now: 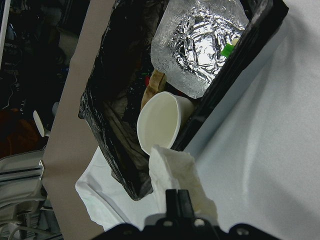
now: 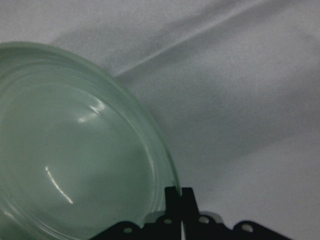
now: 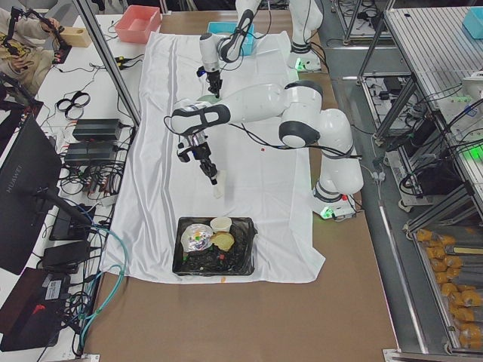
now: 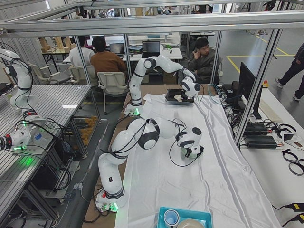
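Note:
My left gripper is shut on a white tissue [image 1: 170,170], seen also hanging below it [image 3: 218,188] in the camera left view, above the cloth short of the black lined tray [image 3: 198,259]. That tray holds a white cup [image 1: 157,125], crumpled foil [image 1: 195,40], a yellowish item [image 3: 223,240] and small scraps. My right gripper is shut at the rim of a pale green plate [image 2: 85,150]; whether the rim is between its fingers is unclear.
A blue tray [image 4: 204,216] with a mug [image 4: 171,217] and dish stands by the right arm's base. A monitor [image 3: 26,188], cables and devices line one side. Much of the white cloth [image 3: 158,181] is clear.

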